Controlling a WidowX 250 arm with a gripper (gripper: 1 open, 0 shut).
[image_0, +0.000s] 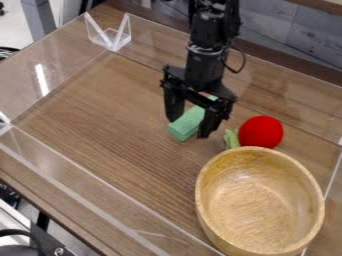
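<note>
My gripper (197, 108) is low over the green block (185, 126), its dark fingers spread to either side and partly hiding the block. Whether they touch it I cannot tell. Just right of the block lie a red ball (262, 132) and a small green item (230, 140).
A large yellow bowl (261, 210) fills the lower right. A clear plastic object (107, 32) stands at the back left. The wooden table (80, 120) is bare on the left and front.
</note>
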